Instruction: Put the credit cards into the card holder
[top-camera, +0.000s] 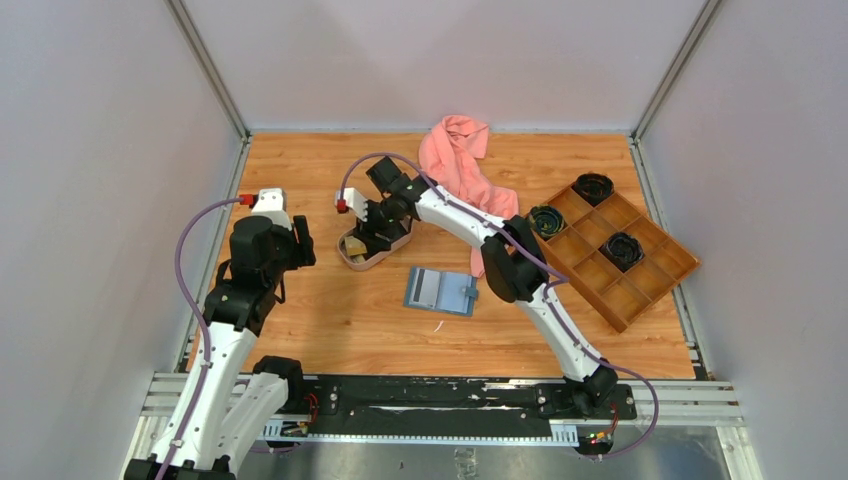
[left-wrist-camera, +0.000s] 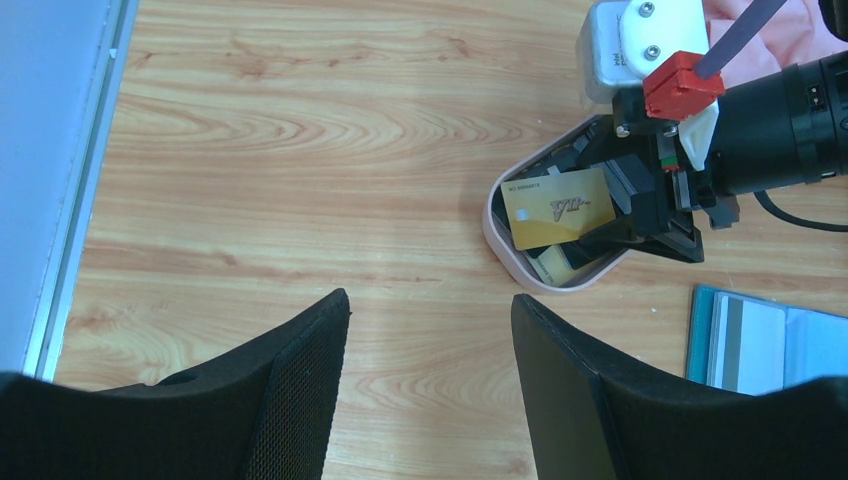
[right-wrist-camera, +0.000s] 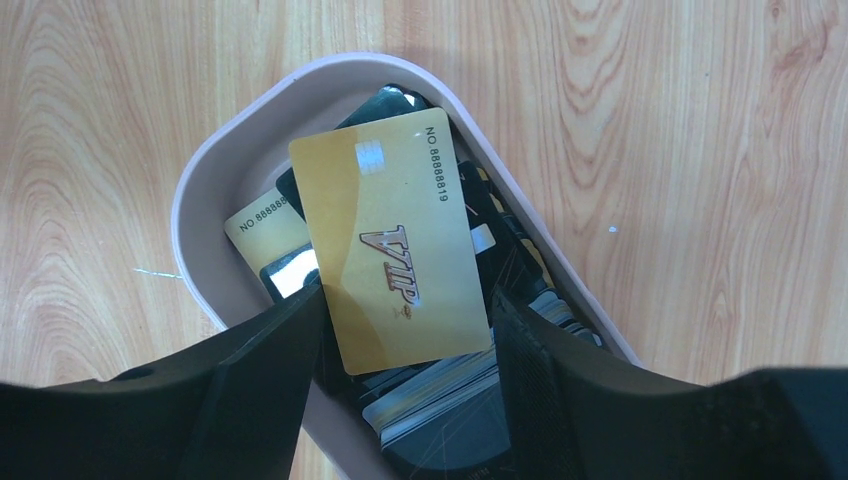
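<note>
A gold VIP card (right-wrist-camera: 395, 240) lies on top of the other cards inside an oval pinkish-grey bin (right-wrist-camera: 200, 215). My right gripper is over the bin, one finger at each long edge of that card. Whether the fingers press on the card cannot be made out. From the side, the left wrist view shows the gold card (left-wrist-camera: 558, 208) sticking out from the right fingers (left-wrist-camera: 650, 240). The blue card holder (top-camera: 441, 291) lies open on the table, right of the bin. My left gripper hangs open over bare table at the left, nothing between its fingers.
A pink cloth (top-camera: 462, 150) lies behind the right arm. At the right stands a wooden compartment tray (top-camera: 640, 290) with several coiled dark cables. A small white scrap (top-camera: 439, 326) lies in front of the holder. Table between left gripper and holder is clear except for the bin of cards.
</note>
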